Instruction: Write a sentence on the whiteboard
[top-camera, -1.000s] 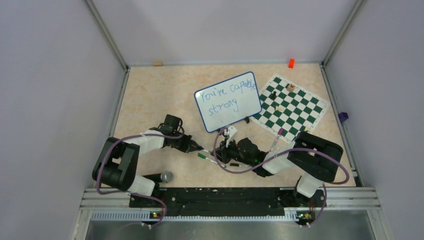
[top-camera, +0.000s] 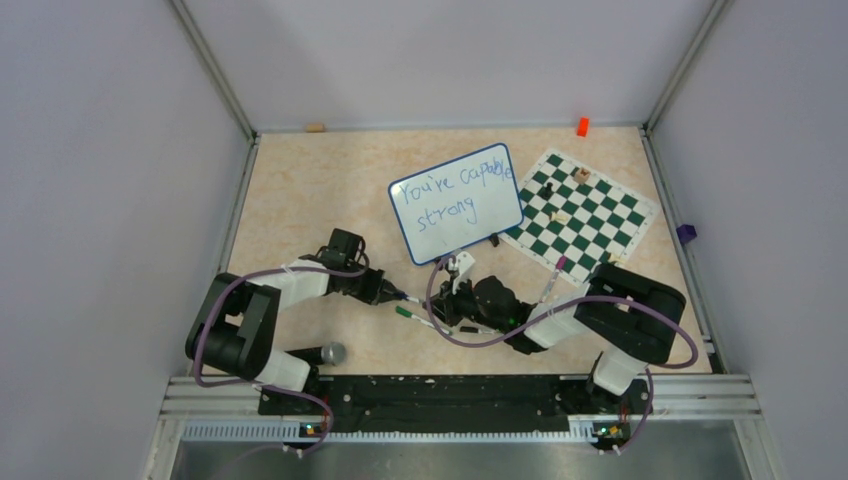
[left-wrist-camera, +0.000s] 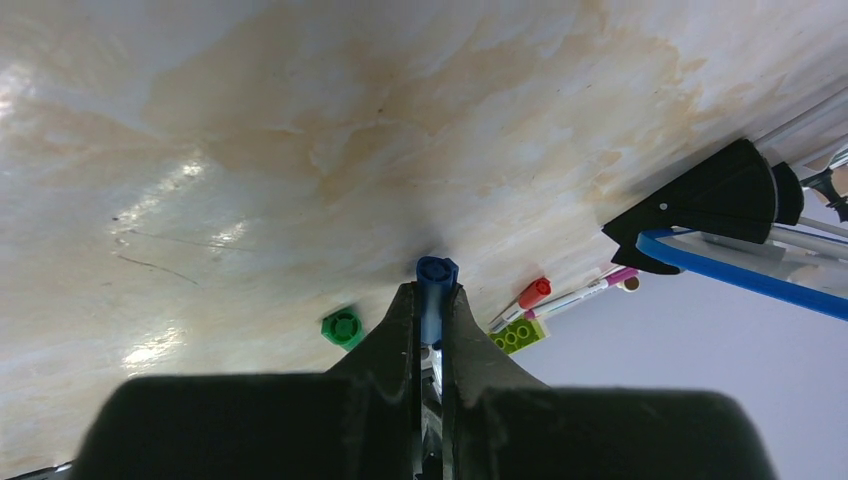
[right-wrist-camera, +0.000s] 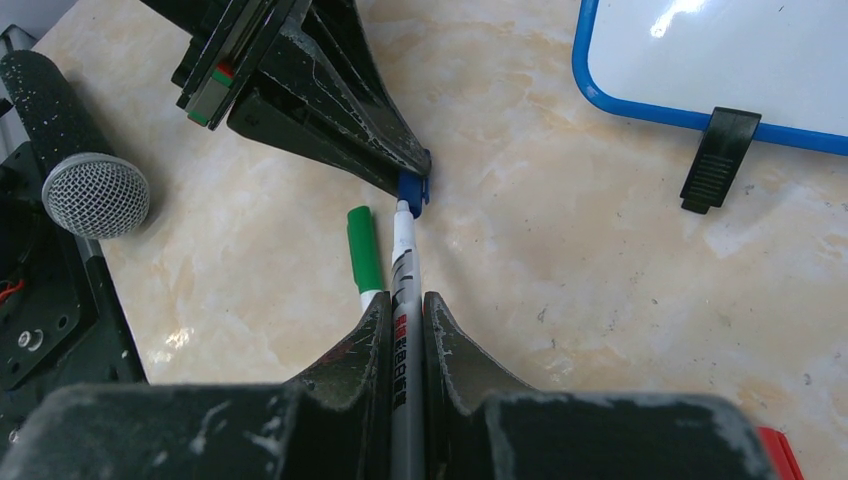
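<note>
The whiteboard (top-camera: 455, 240) lies tilted at the table's centre, bearing the blue handwriting "You're capable strong". In the right wrist view, a white marker (right-wrist-camera: 406, 265) runs lengthwise between the fingers of my right gripper, which is shut on it. Its narrow tip points at a blue cap (right-wrist-camera: 411, 190), and tip and cap appear to meet. That cap is pinched in my left gripper, shut on it, with the cap's end showing between the fingertips. Whether the tip sits inside the cap cannot be made out.
A green-capped marker (right-wrist-camera: 365, 250) lies just beside the held one. Behind the right arm is a green-and-white checkered board (top-camera: 610, 215) with small pieces. A microphone (right-wrist-camera: 97, 195) rests near the left arm's base. Bare table spreads left of the whiteboard.
Almost nothing differs. Both arms keep their places, with the cap and the marker tip close together throughout; the writing is the same.
</note>
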